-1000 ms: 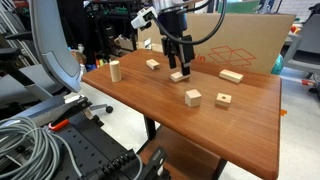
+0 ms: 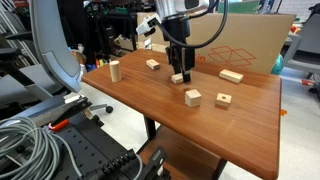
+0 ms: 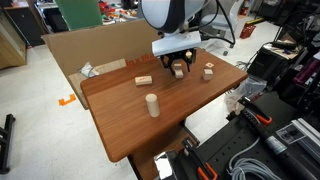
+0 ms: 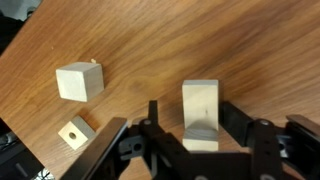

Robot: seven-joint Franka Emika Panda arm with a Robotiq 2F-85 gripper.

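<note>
My gripper reaches down over the wooden table, its fingers part open around a small pale wooden block (image 4: 200,104). In the wrist view the block stands between the two fingers, close against the right one, with a gap on the left. Exterior view 1 shows the same block (image 2: 178,79) low between the fingertips, at tabletop height. From the other side, the block (image 3: 178,70) appears under the gripper (image 3: 178,66). Whether the right finger touches it cannot be made out.
A pale cube (image 2: 193,98) and a block with a hole (image 2: 223,101) lie nearer the table's right front. A flat block (image 2: 231,76), a small block (image 2: 153,64) and an upright cylinder (image 2: 115,71) stand farther off. The front right corner of the table (image 2: 245,130) is bare.
Over the last second my gripper has come down slightly, and its fingers now stand lower around the small block. The other blocks have stayed put.
</note>
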